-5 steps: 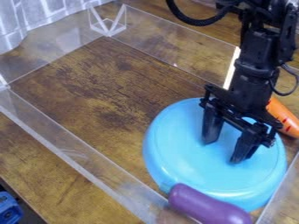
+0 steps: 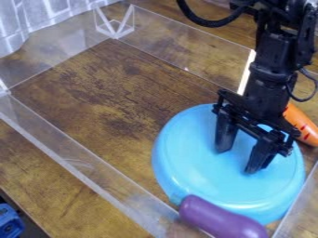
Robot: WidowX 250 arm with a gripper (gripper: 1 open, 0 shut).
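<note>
My black gripper is down over a light blue round object, its fingertips apart and resting on or just above the blue top. Nothing shows clearly held between the fingers. A purple object, like a toy eggplant, lies against the blue object's front edge, and an orange carrot-like object lies to the right, partly behind the arm.
Clear plastic walls enclose a wooden floor, which is bare on the left. A white curtain or cloth is at the back left. A blue item sits outside the walls at lower left.
</note>
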